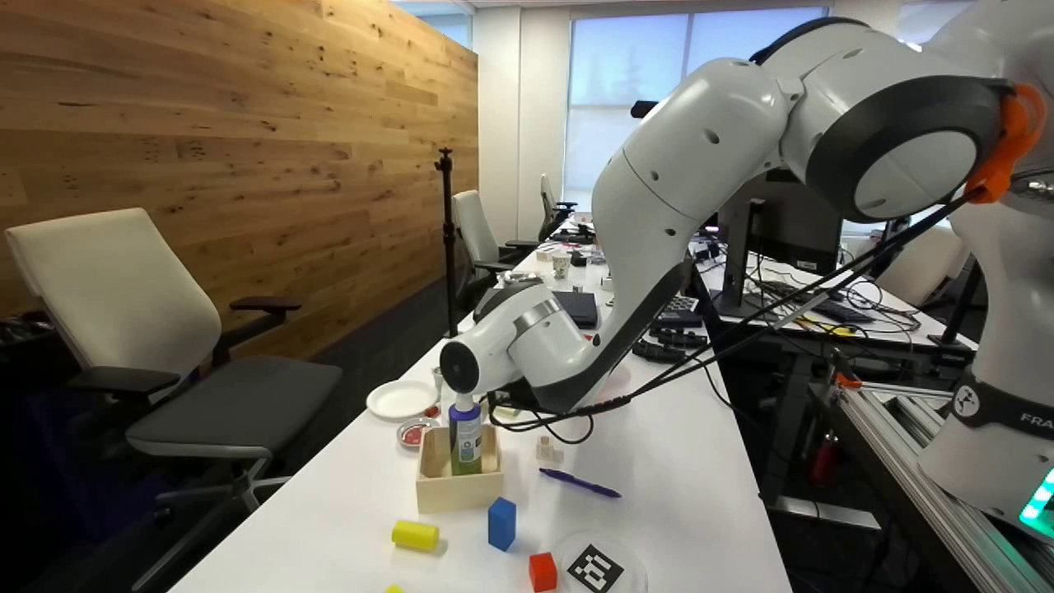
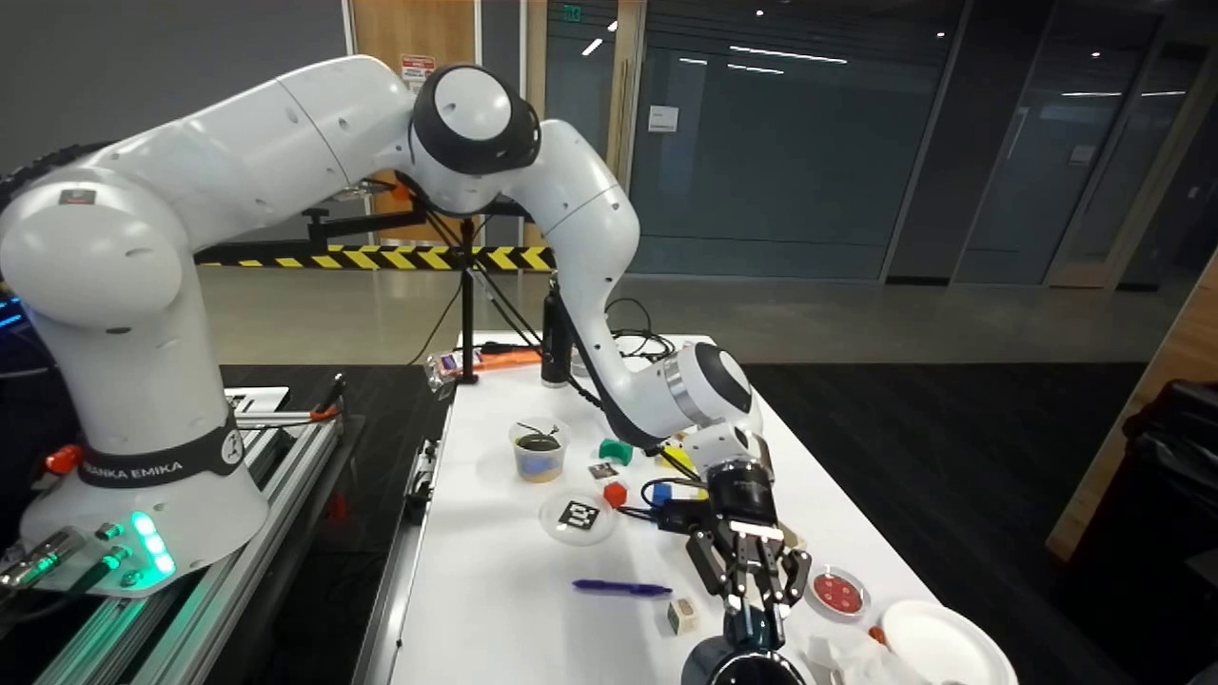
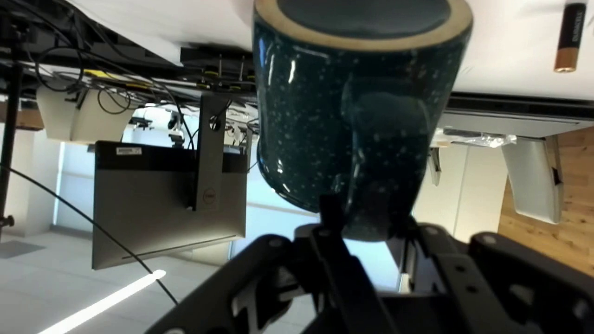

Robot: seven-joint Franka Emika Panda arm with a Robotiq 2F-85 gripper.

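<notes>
A dark green, speckled mug (image 3: 312, 105) fills the upper middle of the wrist view, a pale ring around its end pointing at the table. My gripper is shut on its handle (image 3: 384, 144). In exterior view 2 the gripper (image 2: 759, 605) points toward the camera, the mug (image 2: 708, 660) at its fingertips and cut off by the frame's bottom edge. Exterior view 1 has both hidden behind the arm. Whether the mug touches the table cannot be told.
A wooden box (image 1: 459, 493) holding a purple-green bottle (image 1: 465, 440) stands close to the wrist. Around lie a white plate (image 1: 400, 399), a red-filled dish (image 2: 836, 593), a purple pen (image 1: 580, 483), a blue block (image 1: 501, 524) and a battery (image 3: 571, 36). The table's right side is largely clear.
</notes>
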